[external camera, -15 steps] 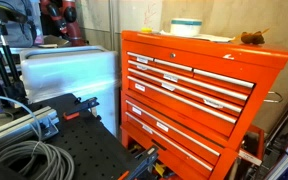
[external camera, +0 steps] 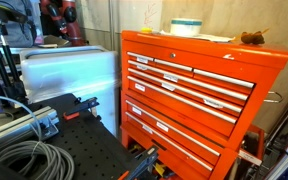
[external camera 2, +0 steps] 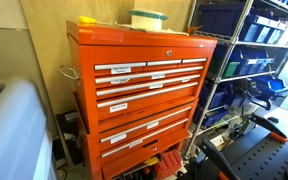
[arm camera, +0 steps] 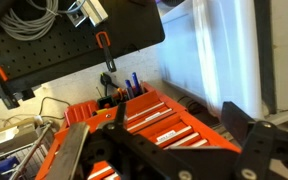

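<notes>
A red tool chest (external camera: 189,85) with labelled drawers stands past the black table (external camera: 94,140); its drawer fronts look shut in the first exterior view. The second exterior view shows the same chest (external camera 2: 144,100) from another side, with a round tub (external camera 2: 147,20) on top. From the wrist view, my gripper is open above the chest's drawer fronts (arm camera: 164,128), its dark fingers spread wide at the bottom. Nothing shows between them. I cannot make out the gripper clearly in either exterior view.
A white bin (external camera: 69,72) stands left of the chest. Coiled cable (external camera: 34,160) and clamps (arm camera: 106,50) lie along the black table. Shelves with blue bins (external camera 2: 249,60) rise at the right. Loose tools (external camera 2: 149,170) sit low by the chest.
</notes>
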